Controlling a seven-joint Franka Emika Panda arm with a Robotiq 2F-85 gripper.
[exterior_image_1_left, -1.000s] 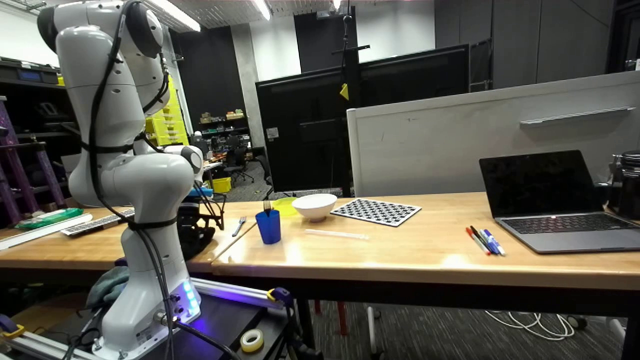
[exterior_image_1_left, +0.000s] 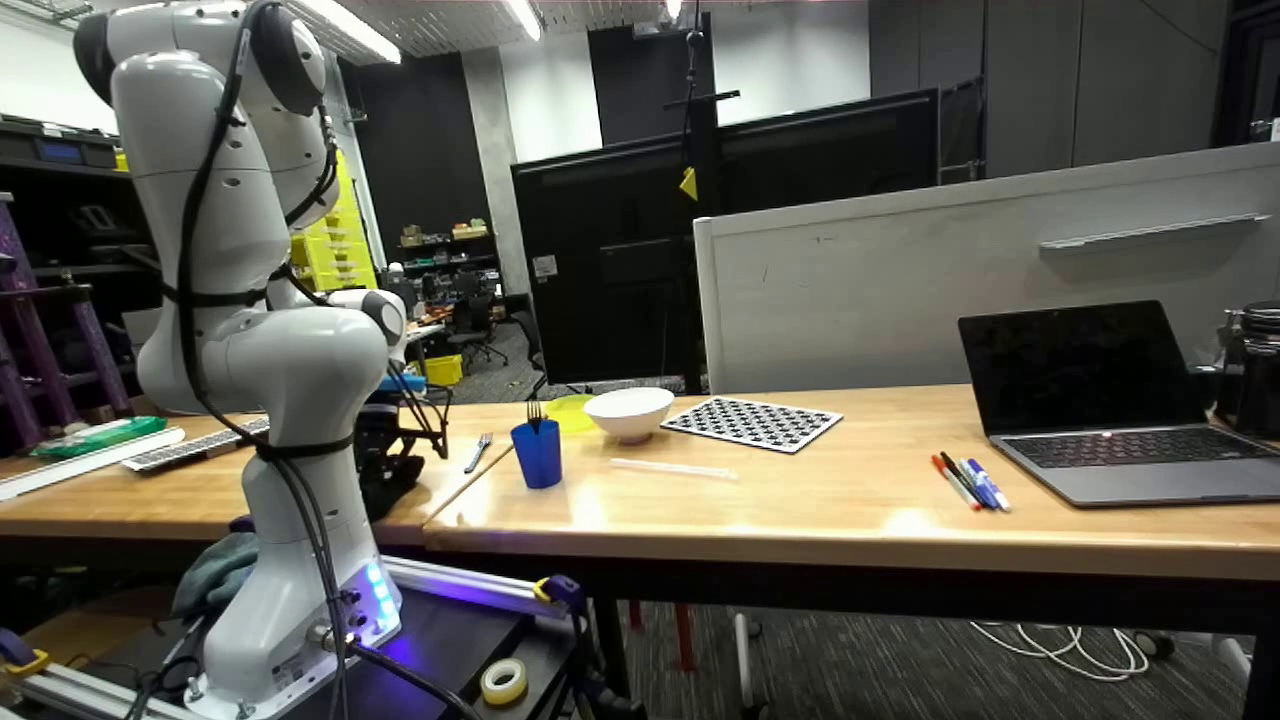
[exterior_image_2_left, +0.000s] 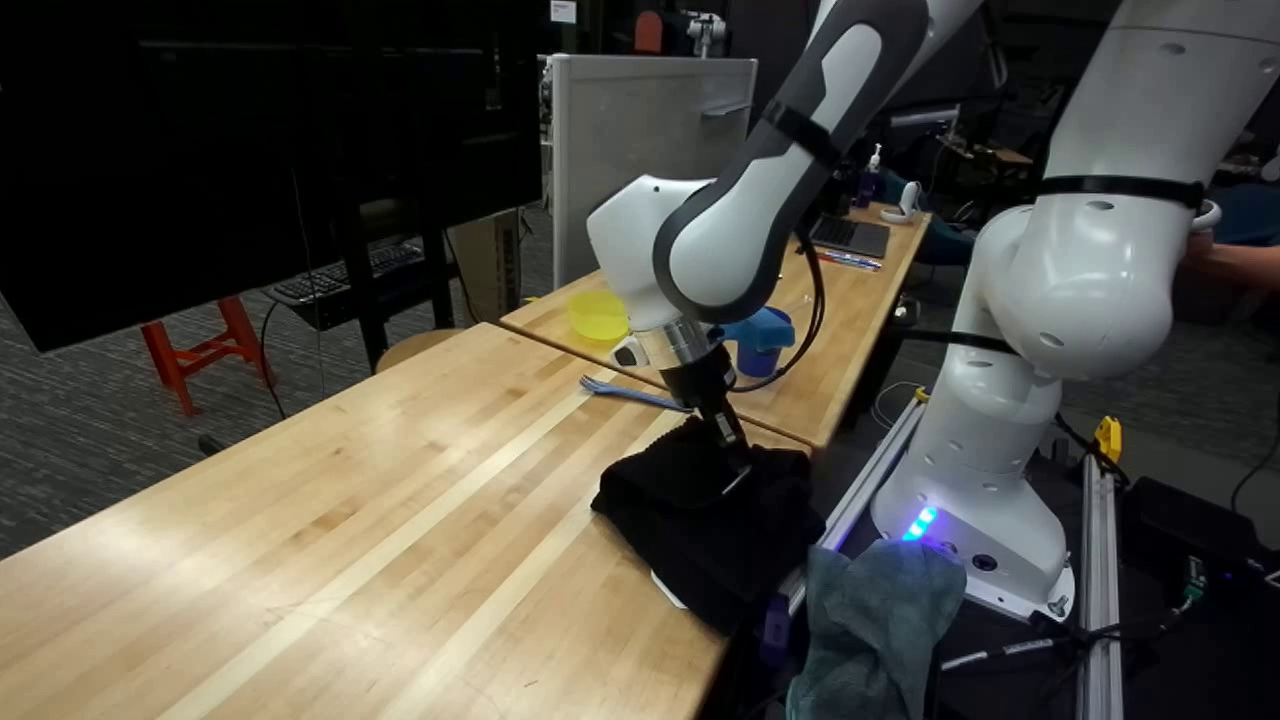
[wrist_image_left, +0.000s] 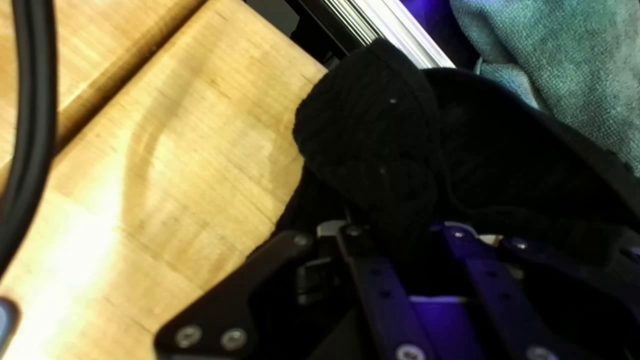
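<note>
A black cloth (exterior_image_2_left: 708, 516) lies crumpled at the table's front edge, part of it hanging over the side. In the wrist view its folds (wrist_image_left: 372, 126) bunch up between and beyond the fingers. My gripper (exterior_image_2_left: 734, 458) points down into the cloth, its tips hidden among the dark folds. Seen from the wrist, the gripper is shut on a fold of this black cloth. From exterior view 1 the arm's base link hides most of the gripper, and only a dark patch of cloth (exterior_image_1_left: 390, 480) shows beside it.
A fork (exterior_image_2_left: 630, 392) lies close behind the cloth. Beyond it stand a blue cup (exterior_image_1_left: 536, 454), a white bowl (exterior_image_1_left: 630, 414) and a yellow bowl (exterior_image_2_left: 599, 314). A grey-green cloth (exterior_image_2_left: 882, 618) drapes near the base. The near tabletop (exterior_image_2_left: 360, 516) is otherwise clear.
The dark shape of gripper and cloth beside the arm's base has shifted slightly in exterior view 1. The other table objects stay where they were.
</note>
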